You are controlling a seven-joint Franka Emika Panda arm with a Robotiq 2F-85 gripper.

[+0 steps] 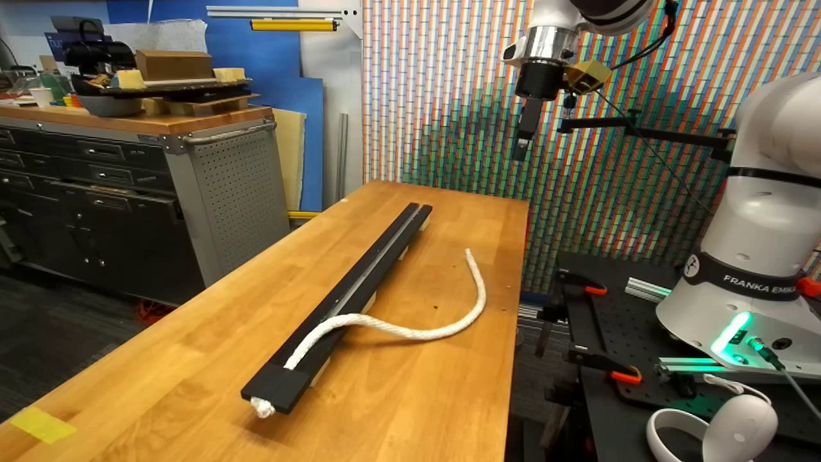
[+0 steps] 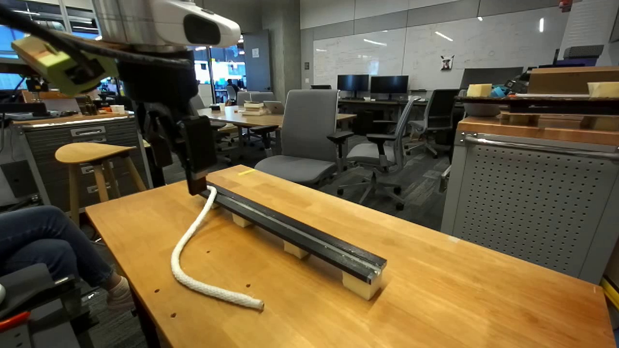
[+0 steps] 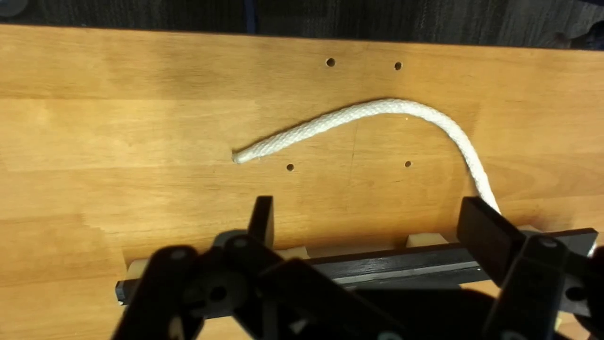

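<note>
A white rope (image 1: 442,332) lies partly on the wooden table, curving in an arc to its loose end. Its other part rests along the near end of a long black channel (image 1: 350,289), passing under a black end block (image 1: 277,385), with a frayed knot (image 1: 263,407) sticking out beyond. High above the table hangs my gripper (image 1: 521,149), clear of rope and channel. In the wrist view my gripper is open, its fingers wide apart, with nothing held between them. The right finger (image 3: 488,235) covers part of the channel and rope from this camera.
Small wooden blocks (image 2: 361,284) raise the channel off the table (image 2: 464,290). Most of the tabletop is bare, apart from yellow tape (image 1: 42,424) at one corner. Beyond the table's edge, clamps (image 1: 604,363) sit on the robot's black base plate.
</note>
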